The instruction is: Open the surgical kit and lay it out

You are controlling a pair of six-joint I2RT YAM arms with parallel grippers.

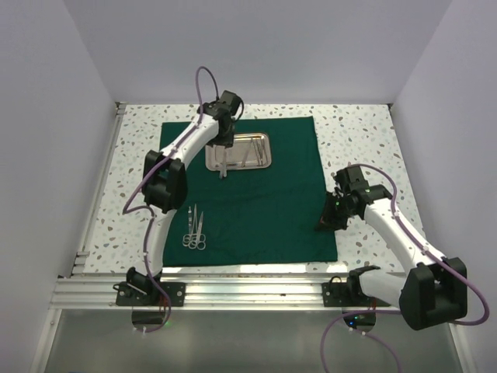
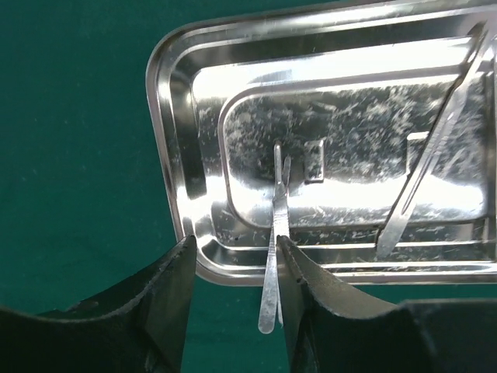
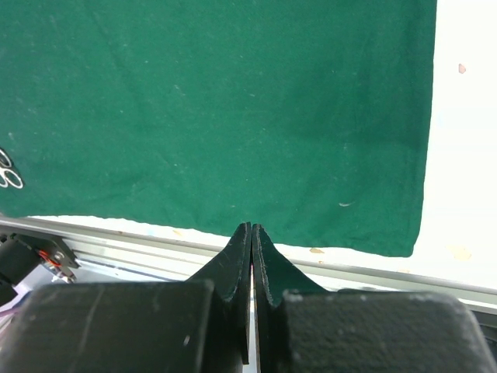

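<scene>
The metal tray [image 1: 266, 155] stands near the back of the green cloth. Over its left part is my left gripper, open, nothing between its fingers. Under the right side of that gap, a slim two-armed metal instrument like tweezers [image 2: 280, 208] lies across the tray's near rim, one end inside, the other out over the cloth; the right finger partly covers it. A longer instrument [image 2: 427, 161] slants inside the tray's right part. Several scissor-like tools [image 1: 196, 239] rest at the cloth's front left. My right gripper is shut and empty, near the cloth's front right.
The green cloth [image 1: 260, 214] is bare across its middle and right. A speckled white table [image 1: 361, 140] shows around it, with a metal rail [image 1: 248, 289] along the front edge.
</scene>
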